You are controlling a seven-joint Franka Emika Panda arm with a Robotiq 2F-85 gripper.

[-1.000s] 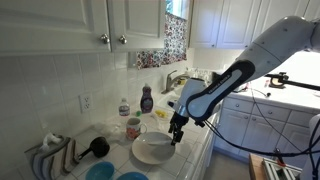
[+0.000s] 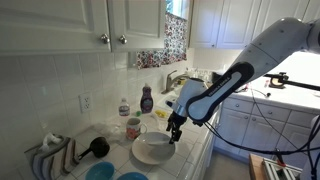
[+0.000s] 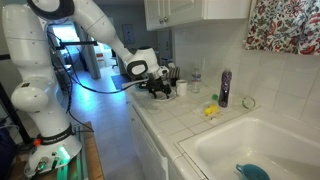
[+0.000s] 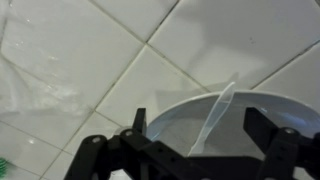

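Observation:
A round white dish [image 2: 153, 148] rests on the tiled counter, and its near rim shows at the bottom of the wrist view. A thin, pale utensil [image 4: 212, 120] lies across the rim, its upper end reaching past the edge and its lower end hidden by my gripper. My gripper stands open above the dish, with one finger to each side of the utensil as seen from the wrist. From the first exterior view, the gripper [image 2: 174, 138] is over the dish's right side. Nothing is visibly held.
Blue bowls [image 2: 101, 172] lie nearer that camera, beside a black ladle-like item [image 2: 98, 148]. Behind the dish stand a mug [image 2: 133, 128], a clear bottle [image 2: 124, 110] and a dark bottle [image 2: 147, 101]. Clear plastic [image 4: 35, 85] lies on the tiles. The sink [image 3: 250, 150] is farther along.
My arm has shifted only slightly at the dish's right side. The dish and the things around it have not visibly moved.

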